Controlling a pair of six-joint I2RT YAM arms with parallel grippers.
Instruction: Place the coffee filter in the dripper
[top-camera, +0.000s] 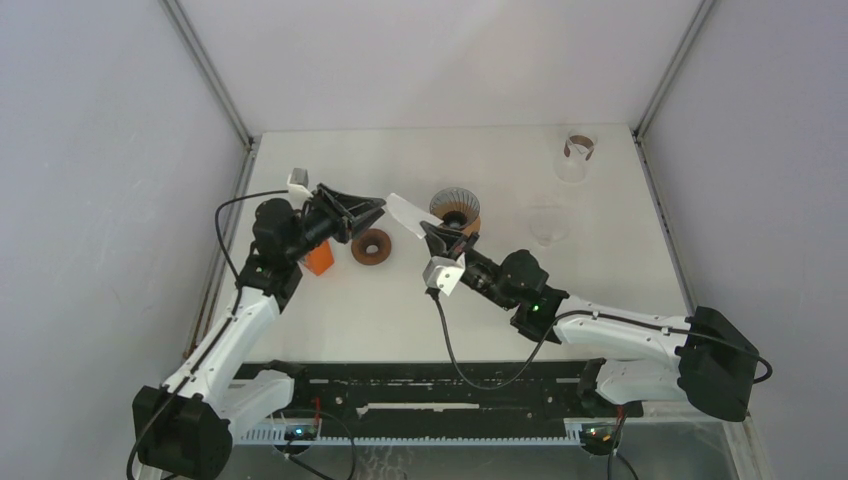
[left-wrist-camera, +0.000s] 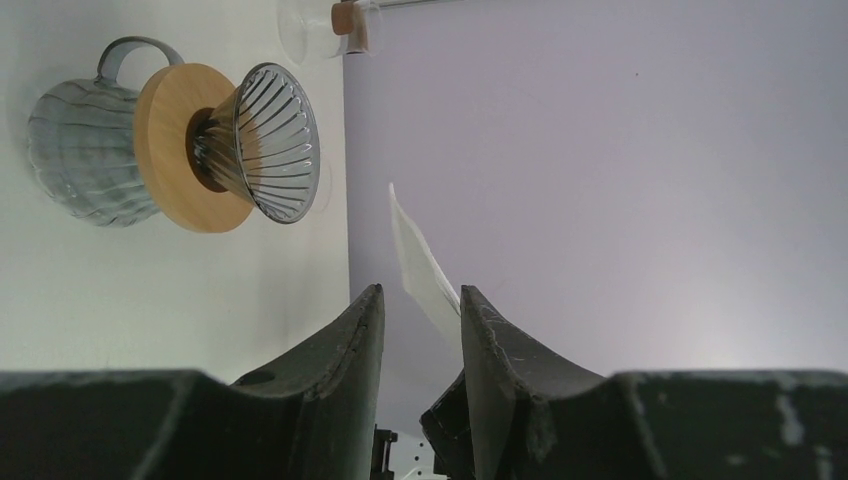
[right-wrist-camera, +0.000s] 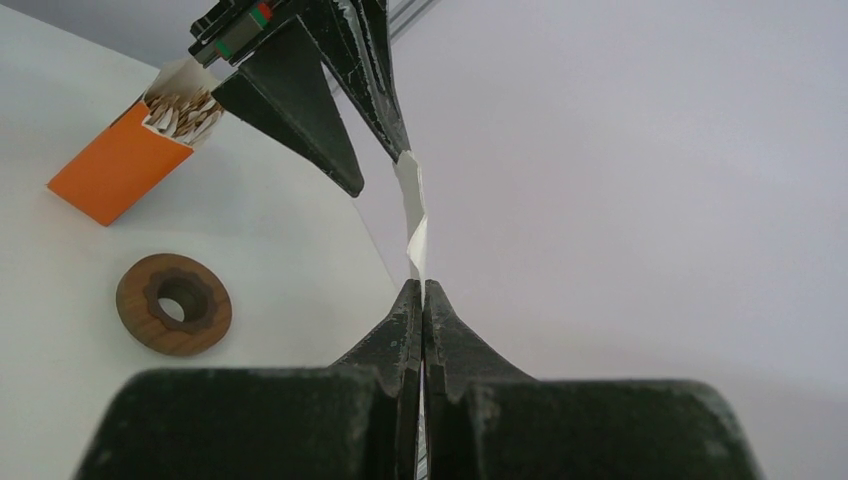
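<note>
The white paper coffee filter (top-camera: 410, 214) is held in the air between the two grippers. My right gripper is shut on its near end, the paper rising thinly from the fingertips. My left gripper stands part open at the filter's other end. One left finger (right-wrist-camera: 398, 135) meets the paper's edge while the second stands apart, so the filter is not pinched there. The clear ribbed dripper (left-wrist-camera: 282, 145) with its wooden collar (left-wrist-camera: 190, 150) sits on a glass server (left-wrist-camera: 85, 150), just behind the right gripper in the top view.
An orange box (right-wrist-camera: 125, 165) of filters lies near the left arm. Beside it rests a brown wooden ring (right-wrist-camera: 172, 335) on the table. A glass vessel (top-camera: 573, 165) with a brown band stands at the far right, with a faint clear object (top-camera: 547, 222) nearer.
</note>
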